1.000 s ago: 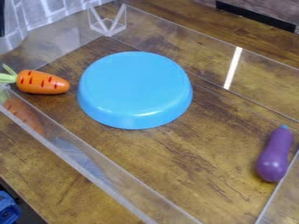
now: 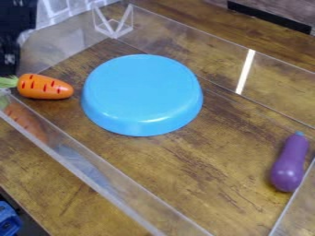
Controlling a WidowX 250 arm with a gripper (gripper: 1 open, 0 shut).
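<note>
An orange toy carrot (image 2: 44, 87) with red marks and a green top lies at the left, inside a clear-walled enclosure on a wooden surface. A blue upturned bowl or disc (image 2: 142, 92) sits in the middle. A purple toy eggplant (image 2: 288, 164) lies at the right. The dark gripper (image 2: 7, 57) shows at the top left edge, just above the carrot's leafy end, mostly out of frame and blurred; whether it is open or shut cannot be made out.
Transparent walls (image 2: 92, 180) surround the objects. A blue item (image 2: 7, 221) lies outside at the lower left. Bare wood fills the space between the disc and the eggplant.
The dark gripper has come into view at the top left, above the carrot. The carrot, disc and eggplant have not visibly moved.
</note>
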